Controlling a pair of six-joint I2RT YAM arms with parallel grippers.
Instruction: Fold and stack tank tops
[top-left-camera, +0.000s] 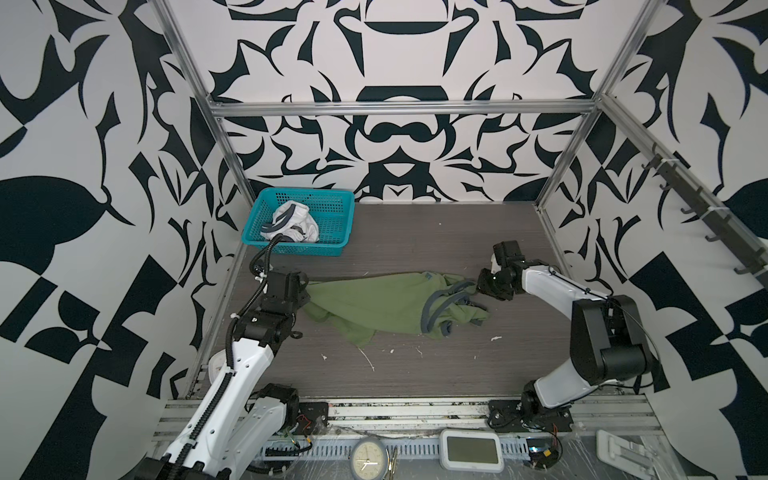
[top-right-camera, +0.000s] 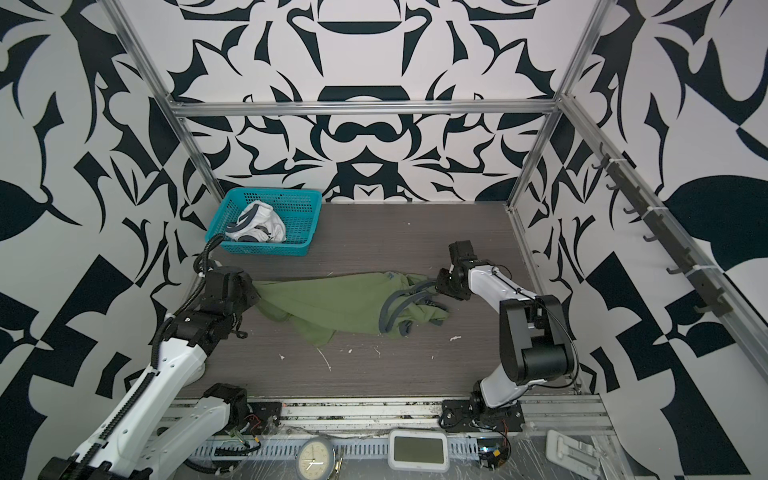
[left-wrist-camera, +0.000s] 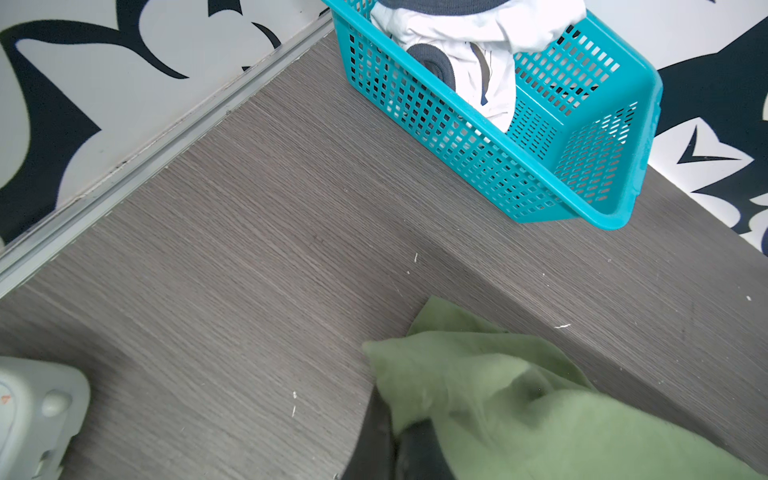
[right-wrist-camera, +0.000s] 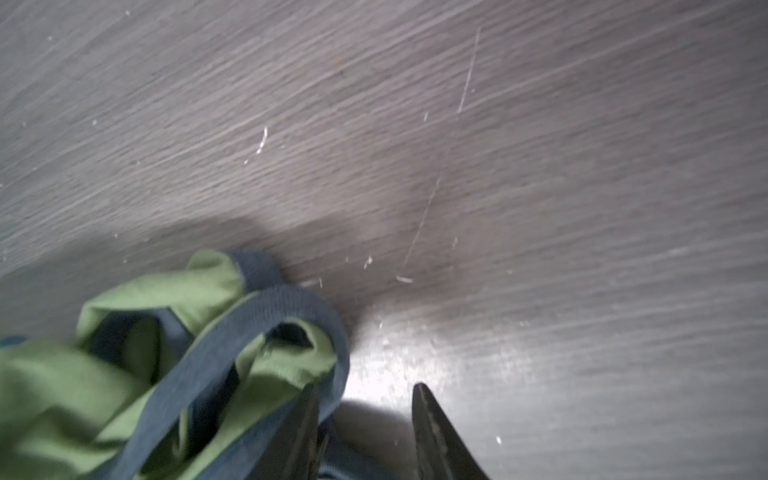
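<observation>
A green tank top with grey trim (top-left-camera: 376, 304) lies stretched across the table, its strap end bunched at the right (right-wrist-camera: 232, 352). My left gripper is shut on the tank top's left end, where the fabric rises over the fingertips in the left wrist view. My right gripper is part open, hovering just at the right end beside the grey straps, with bare table between much of its fingers.
A teal basket (top-left-camera: 336, 224) at the back left holds white garments with grey trim (top-left-camera: 292, 224). The table (top-left-camera: 440, 236) is clear at the back right, and a white device sits at the front left.
</observation>
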